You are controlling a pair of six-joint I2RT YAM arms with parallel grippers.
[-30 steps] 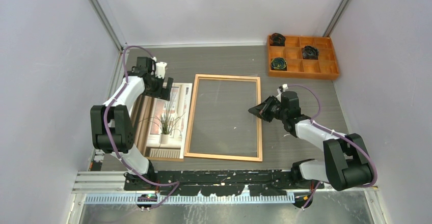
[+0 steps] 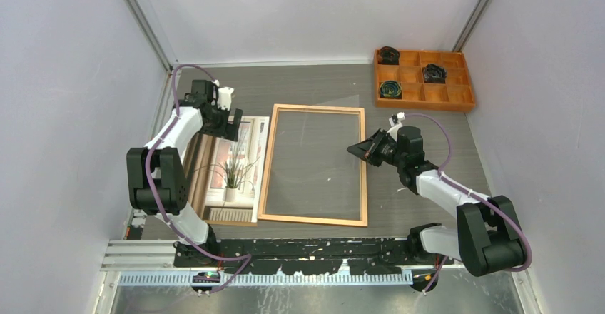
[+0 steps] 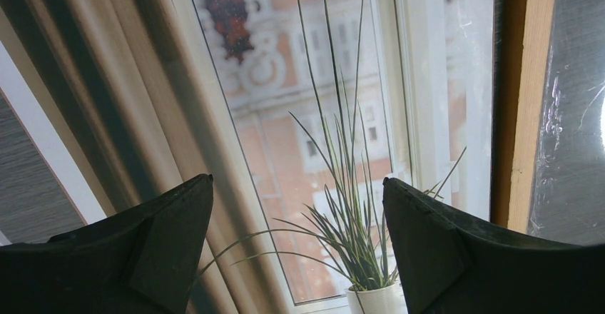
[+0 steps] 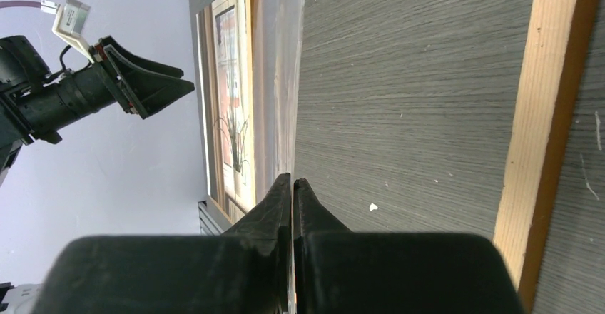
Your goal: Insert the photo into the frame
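Observation:
The photo [image 2: 235, 175], showing a window and a potted plant, lies flat at the left, alongside the wooden frame [image 2: 314, 220]. Over the photo's upper part hangs my left gripper [image 2: 232, 125]; its fingers [image 3: 160, 239] stand wide apart with nothing between them. At the frame's right side, my right gripper [image 2: 349, 150] is shut on the edge of a clear sheet [image 4: 280, 64]. That sheet rises from the frame and runs into the narrow gap between the fingertips. In the top view its upper corner [image 2: 346, 102] shows above the frame's top bar.
An orange compartment box [image 2: 426, 100] with several dark coils stands at the back right. The grey tabletop [image 2: 300, 85] is bare behind the frame and beside the box.
My right gripper has shifted very slightly, its arm a little to the right. The clear sheet's corner now reaches beyond the frame's top bar. The left arm and photo stay put.

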